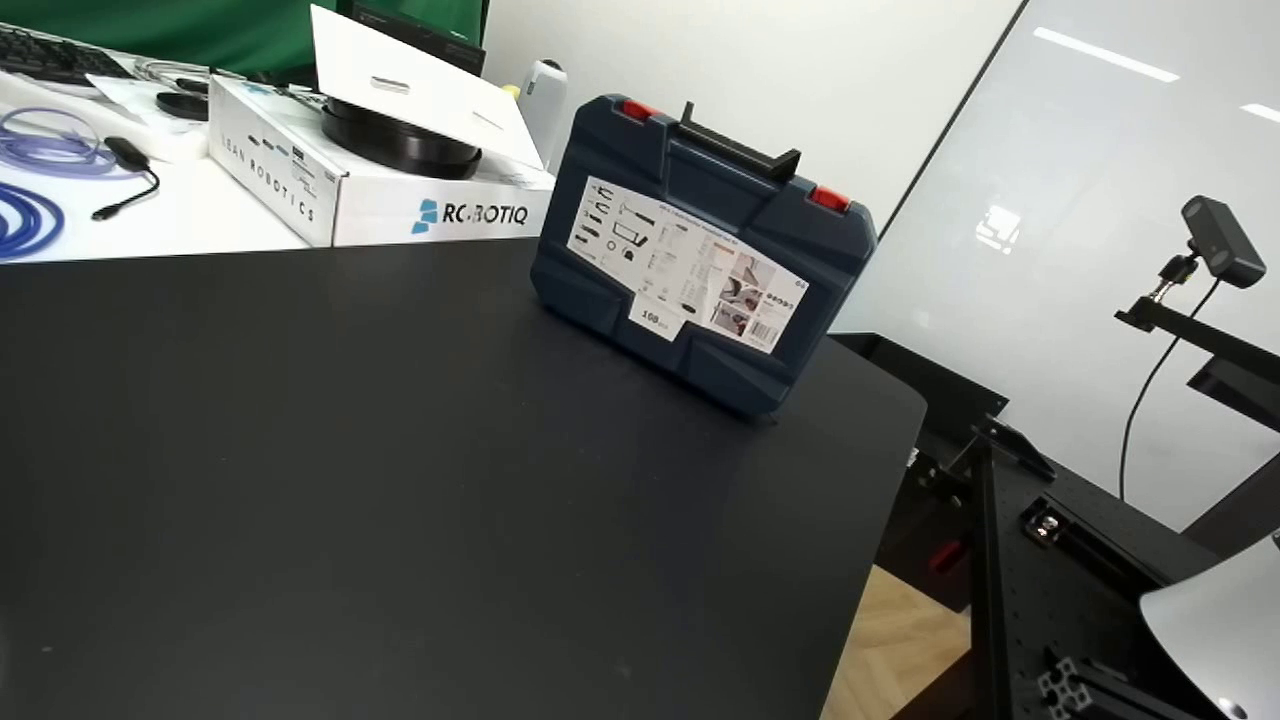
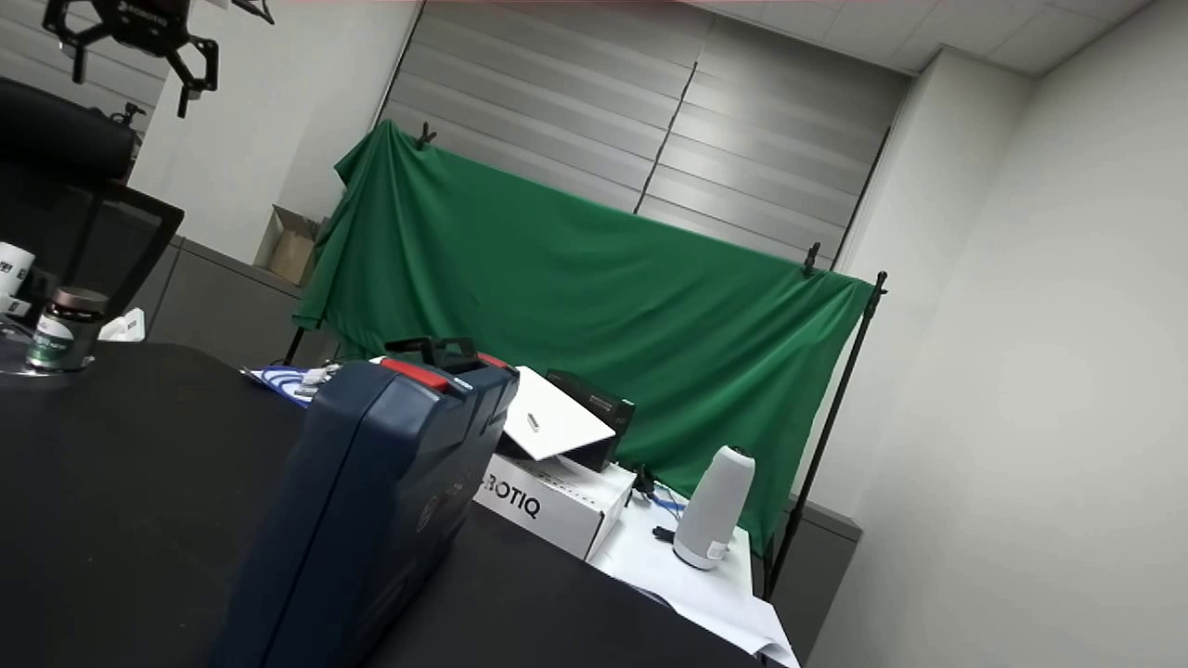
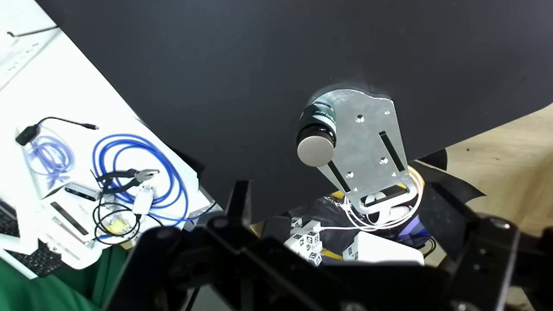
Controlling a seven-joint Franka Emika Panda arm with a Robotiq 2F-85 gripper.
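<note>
High at the upper left of exterior view 2, my gripper (image 2: 132, 89) hangs open with its two fingers spread and nothing between them. In the wrist view the gripper is a dark shape along the bottom, fingers wide apart. Beyond them a dark jar (image 3: 316, 149) with a flat lid and green label stands at the left side of a slotted metal plate (image 3: 369, 140), apart from the fingers. Exterior view 2 shows the jar (image 2: 65, 330) upright near the table's edge. A navy tool case (image 1: 708, 258) with red latches stands upright on the black table (image 1: 396, 480).
A white Robotiq box (image 1: 276, 174) sits on the white desk beyond the table. Blue cable coils (image 3: 140, 166) and pliers (image 3: 129, 176) lie there too. White cables (image 3: 409, 207) run by the metal plate's handle. Most of the black tabletop is bare.
</note>
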